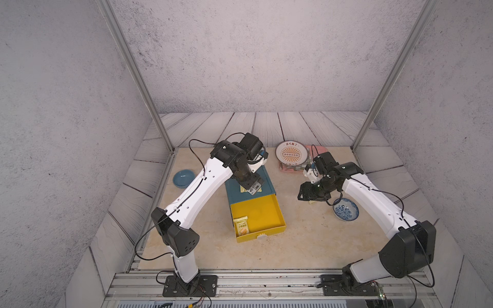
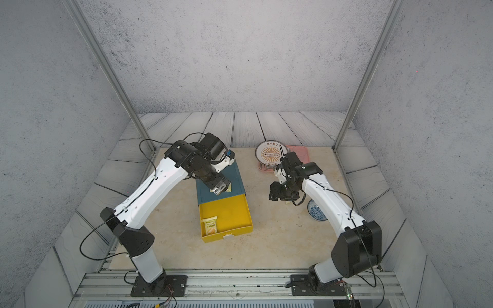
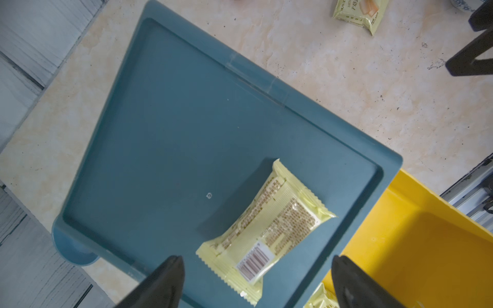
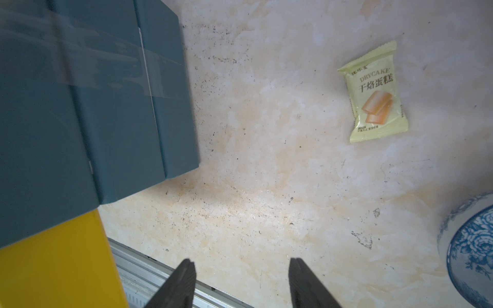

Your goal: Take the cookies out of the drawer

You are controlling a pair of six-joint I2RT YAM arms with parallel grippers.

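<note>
The yellow drawer (image 1: 264, 208) is pulled out of the blue-green cabinet (image 3: 205, 128). In its front left corner lies a cookie packet (image 1: 241, 225). A second packet (image 3: 267, 231) rests on the cabinet top, barcode up. Over that top hovers my left gripper, open, with nothing between its fingers. On the table right of the cabinet lies a third packet (image 4: 377, 95). My right gripper is open and empty above the table there; the arm mostly hides this packet in the top left view.
A blue-patterned bowl (image 1: 345, 209) stands on the right, a blue dish (image 1: 183, 178) on the left. At the back, a round patterned plate (image 1: 292, 153) sits by a pink rack (image 2: 297, 153). The table in front of the drawer is clear.
</note>
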